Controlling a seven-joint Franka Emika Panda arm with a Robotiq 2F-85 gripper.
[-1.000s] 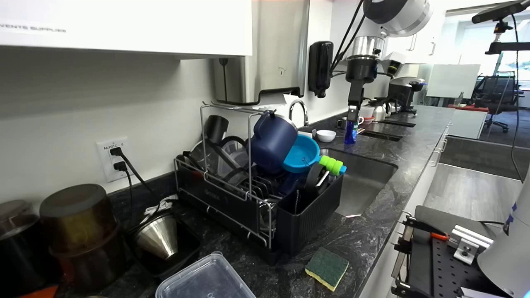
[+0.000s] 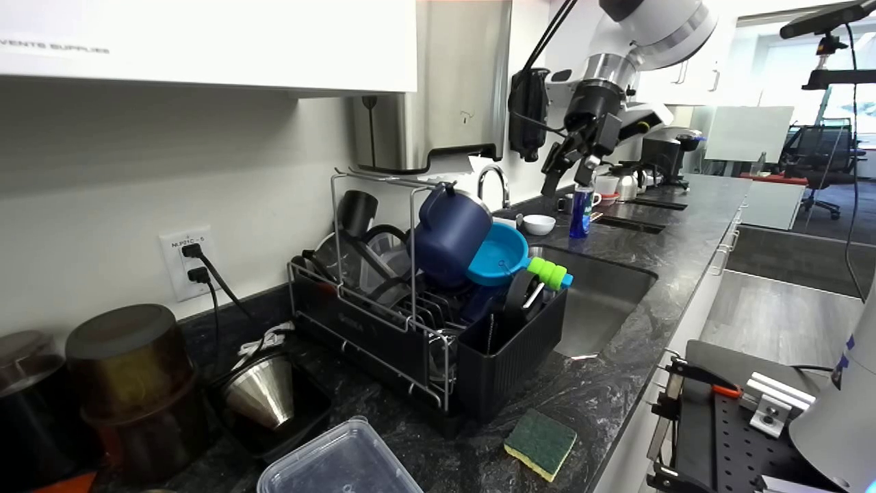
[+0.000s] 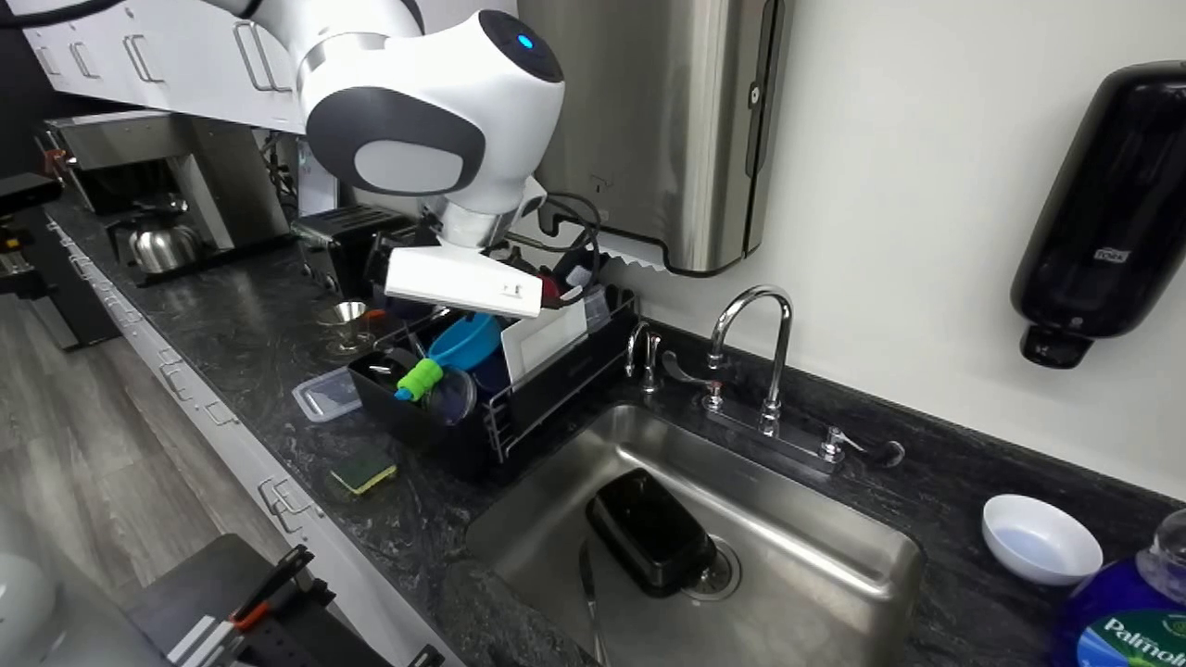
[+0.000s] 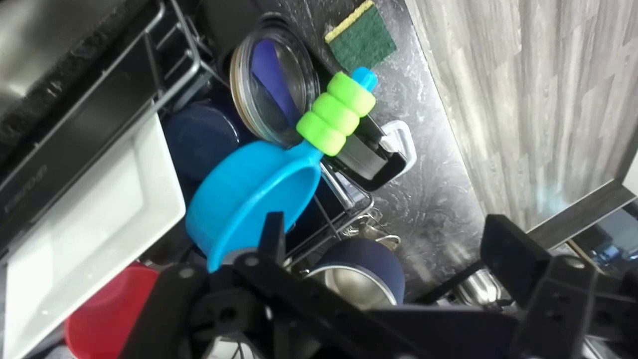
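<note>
My gripper (image 2: 569, 171) hangs open in the air above the sink side of the dish rack, with nothing between its fingers. In the wrist view its two dark fingers (image 4: 273, 238) stand wide apart over the rack. A blue strainer-like bowl (image 2: 498, 253) with a green ribbed handle (image 4: 336, 113) rests among the dishes, the handle sticking out over the rack's front. Next to it are a navy mug (image 2: 449, 235), a white rectangular dish (image 4: 101, 221) and a red bowl (image 4: 110, 314). Exterior view 2 hides the fingers behind the arm.
A sponge (image 2: 540, 444) lies on the counter before the rack. The sink (image 3: 845, 534) holds a black container (image 3: 648, 532). A faucet (image 3: 778, 345), white bowl (image 3: 1040, 538) and soap bottle (image 3: 1140, 611) stand around it. The paper towel dispenser (image 3: 656, 122) hangs over the rack.
The gripper has turned about its wrist and tilted, its fingers now showing apart and slightly farther left in exterior view 1. The dishes have not moved.
</note>
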